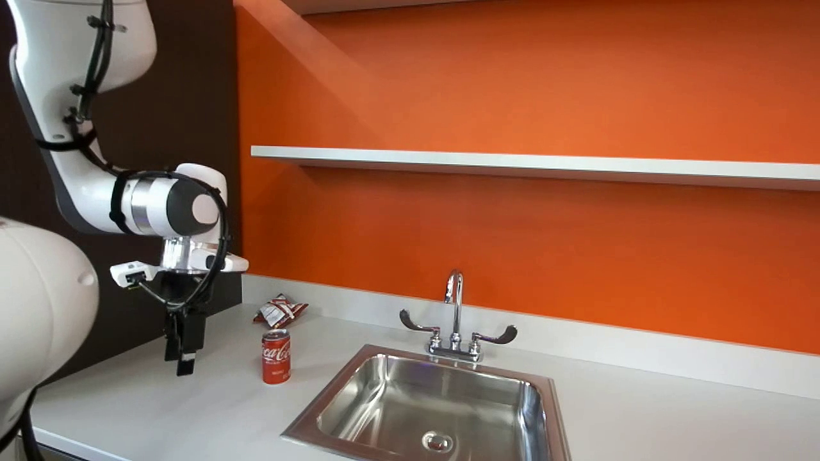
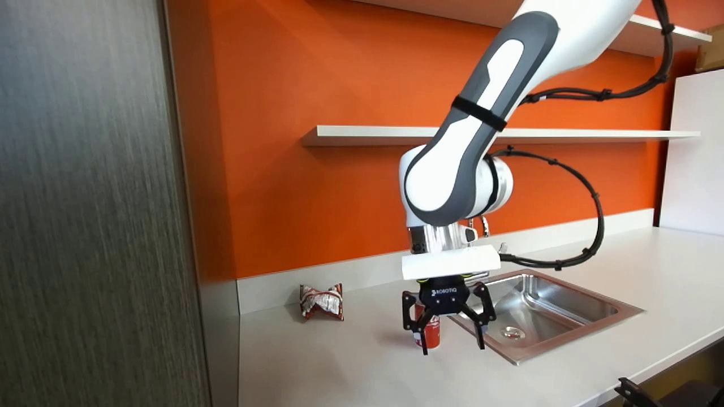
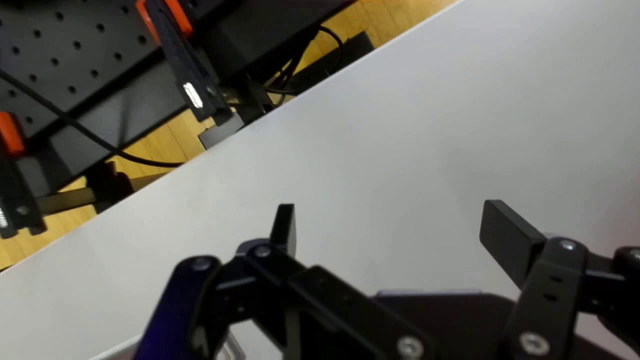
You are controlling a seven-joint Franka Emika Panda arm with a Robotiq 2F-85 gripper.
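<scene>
A red soda can [image 1: 277, 357] stands upright on the counter, left of the sink. In the first exterior view my gripper [image 1: 184, 362] hangs above the counter to the left of the can, apart from it. From the second exterior view the gripper [image 2: 453, 349] is open, its fingers spread with only counter between them, and it partly covers the can [image 2: 431, 333] behind. The wrist view shows the gripper wide apart over bare counter. A crumpled red and silver snack bag [image 2: 322, 302] lies near the back wall, away from the gripper.
A steel sink [image 1: 547, 399] is set into the counter, with a faucet [image 1: 455, 307] behind it. Two white shelves run along the orange wall. A dark panel [image 2: 102, 203] bounds the left side. Bare counter [image 3: 384, 150] lies beneath the gripper, up to its front edge.
</scene>
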